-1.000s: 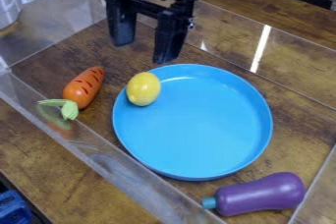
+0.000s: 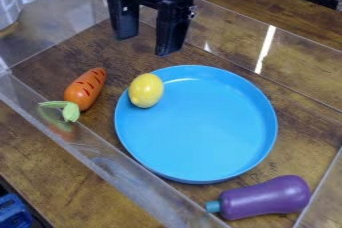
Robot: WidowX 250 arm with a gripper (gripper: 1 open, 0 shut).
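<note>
My black gripper (image 2: 147, 27) hangs at the top of the camera view, its two fingers spread apart with nothing between them, above and behind the food toys. A yellow lemon (image 2: 146, 90) rests on the left side of a blue plate (image 2: 201, 137). An orange toy carrot (image 2: 84, 90) with a pale green top lies left of the plate. A purple toy eggplant (image 2: 263, 197) lies at the lower right, in front of the plate.
Clear low walls border the wooden tabletop (image 2: 67, 172), one running along the lower left past the carrot. A blue object (image 2: 11, 212) shows at the bottom left corner. Bare wood lies behind and right of the plate.
Over the last second my gripper has risen slightly, away from the lemon and plate. The toys and plate have stayed in place.
</note>
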